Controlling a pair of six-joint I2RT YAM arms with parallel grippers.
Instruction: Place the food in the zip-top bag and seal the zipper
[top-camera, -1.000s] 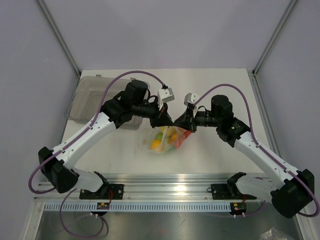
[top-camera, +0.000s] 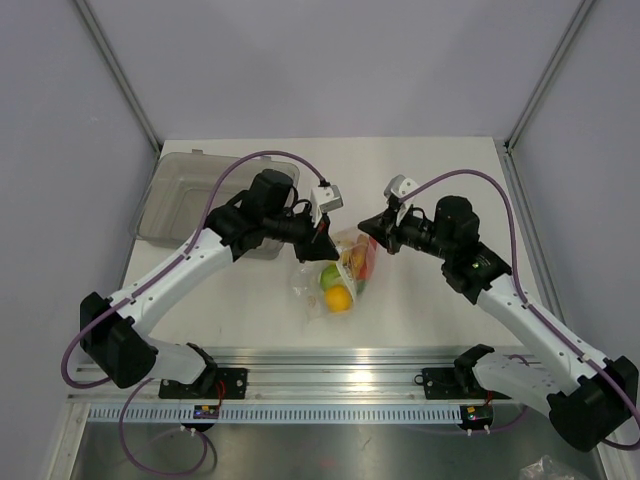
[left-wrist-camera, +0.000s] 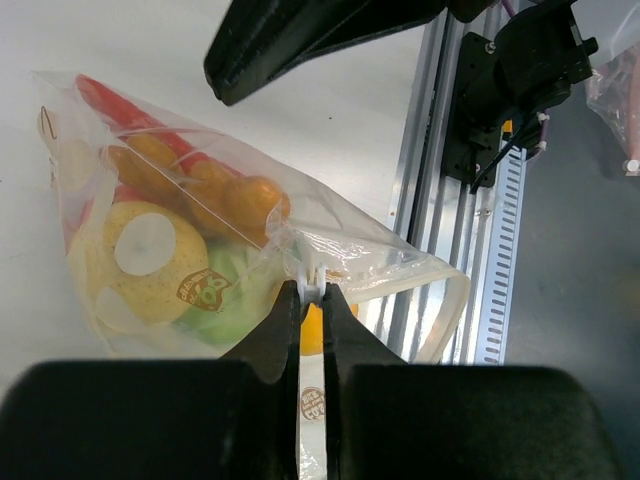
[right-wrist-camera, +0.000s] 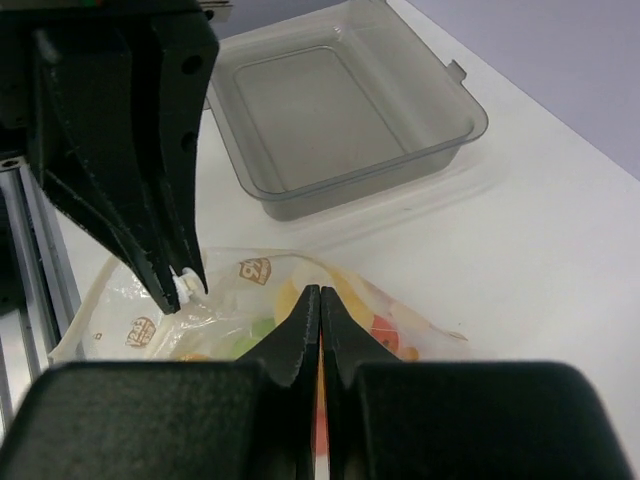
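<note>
The clear zip top bag (top-camera: 320, 300) lies at the table's middle, holding an orange fruit (top-camera: 338, 298), a green item (left-wrist-camera: 225, 310), a yellow round item (left-wrist-camera: 140, 260), brown rounded items (left-wrist-camera: 255, 205) and something red. My left gripper is shut on the bag's zipper edge, at its white slider. My right gripper is above and to the right of the bag, apart from it, its fingertips close together; whether fully shut is hard to tell.
An empty grey plastic container (right-wrist-camera: 325, 120) stands at the back left. The table (top-camera: 420, 160) is otherwise clear at the back and right. A metal rail (top-camera: 330, 360) runs along the front edge.
The right gripper has drawn away to the right from the left gripper and bag edge. The left gripper has moved down toward the front, and the bag's shape has shifted with it.
</note>
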